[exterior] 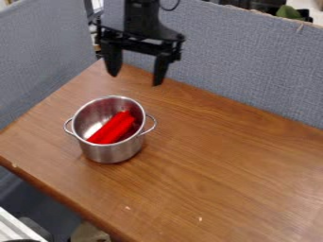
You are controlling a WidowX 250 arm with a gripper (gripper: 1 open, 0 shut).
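A steel pot [89,123] with two wire handles sits on the wooden table at left of centre. A red cylindrical object [113,128] lies inside it at a slant. My black gripper [136,66] is raised above and behind the pot, near the back of the table, open with its two fingers wide apart and nothing between them.
Grey padded walls [246,71] line the back and left. The wooden table [228,170] is clear to the right and front. A white object [13,229] and a small tan block are at the bottom left corner.
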